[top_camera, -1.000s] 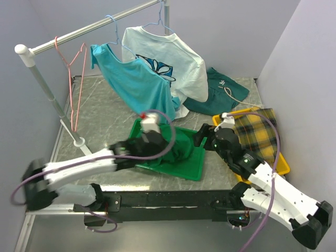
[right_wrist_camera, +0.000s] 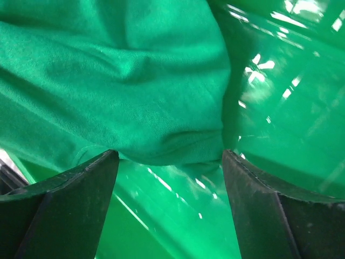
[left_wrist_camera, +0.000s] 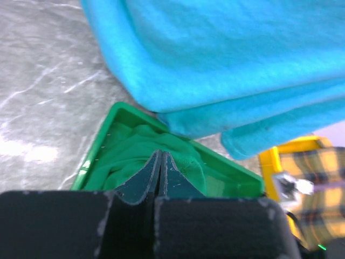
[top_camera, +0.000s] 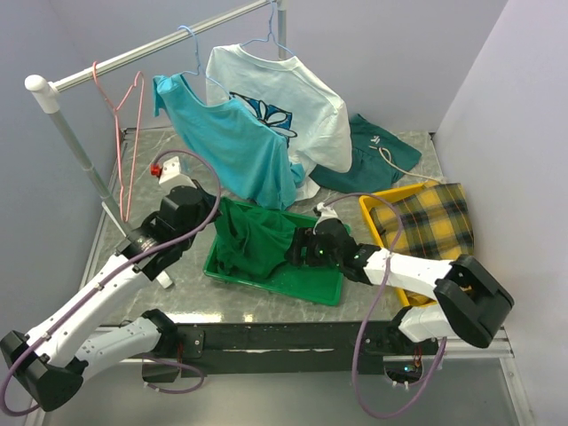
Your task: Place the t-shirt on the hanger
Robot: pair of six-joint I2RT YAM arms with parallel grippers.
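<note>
A green t-shirt lies bunched in the green tray, its left part raised towards my left gripper. In the left wrist view, the fingers of the left gripper are pressed together, with a fold of the green t-shirt at their tips. My right gripper is open low over the tray, and an edge of the green t-shirt reaches into the space between its fingers. A bare pink hanger hangs from the rail at the left.
On the rail, a turquoise shirt and a white shirt hang on blue hangers, the turquoise one close behind the tray. A yellow bin with plaid cloth stands right. Dark green cloth lies behind.
The left gripper has swung left and back from over the tray, and the shirt's left part now rises beside it. My right gripper has moved left over the tray to the shirt's edge.
</note>
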